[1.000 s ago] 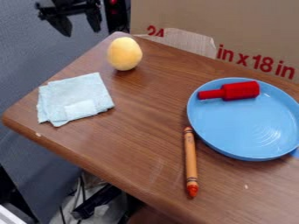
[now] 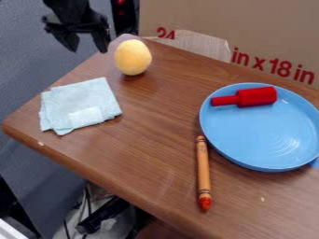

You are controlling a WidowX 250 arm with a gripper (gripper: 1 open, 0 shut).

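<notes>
My black gripper [image 2: 85, 41] hangs at the upper left of the camera view, over the grey floor beside the table's back-left edge, with its fingers apart and nothing seen between them. Below and to the right of it a yellow egg-shaped object [image 2: 133, 57] sits on the wooden table [image 2: 137, 149]. A folded pale blue cloth [image 2: 78, 105] lies at the left of the table. On the right, a red cylinder with a handle [image 2: 249, 97] rests on a blue plate [image 2: 259, 140]. An orange crayon [image 2: 203, 173] lies left of the plate, toward the front.
A large cardboard box [image 2: 230, 33] stands along the back of the table, with a flap behind the yellow object. The table's middle, between cloth and plate, is clear. The left edge drops to the floor.
My gripper has moved slightly down and to the right over the last second. The objects on the table have not moved.
</notes>
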